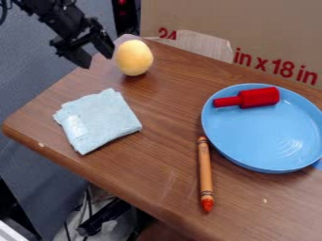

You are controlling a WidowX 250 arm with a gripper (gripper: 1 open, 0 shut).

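Note:
My black gripper (94,53) is at the top left, beside a pale yellow rounded object (134,57) near the table's back corner; whether its fingers are open or shut is unclear. A folded light-blue cloth (97,120) lies on the left of the table. A blue plate (265,141) on the right holds a red cylinder with a handle (259,96). A large orange crayon (205,178) lies left of the plate.
The wooden table (151,169) has bare room in its middle and front. A cardboard box (239,33) stands along the back. Dark floor is beyond the left edge.

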